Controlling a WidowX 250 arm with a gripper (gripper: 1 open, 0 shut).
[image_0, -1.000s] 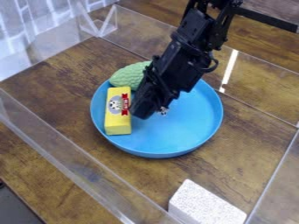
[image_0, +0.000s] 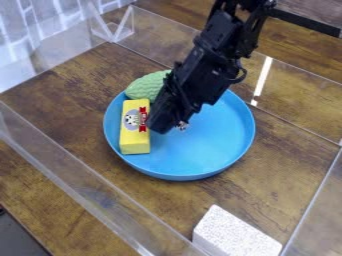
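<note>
A blue plate (image_0: 201, 155) sits on the wooden table, holding a yellow box (image_0: 135, 140) with a printed face at its left side and a green textured item (image_0: 147, 85) at its back left, partly hidden. My black gripper (image_0: 166, 118) hangs low over the plate, just right of the yellow box, coming down from the top of the view. Its fingertips are dark and overlapping, so whether anything is between them is hard to see; it looks shut.
A white block (image_0: 235, 236) lies at the front right. Clear plastic walls border the workspace. Bare table (image_0: 60, 120) is free to the left of the plate.
</note>
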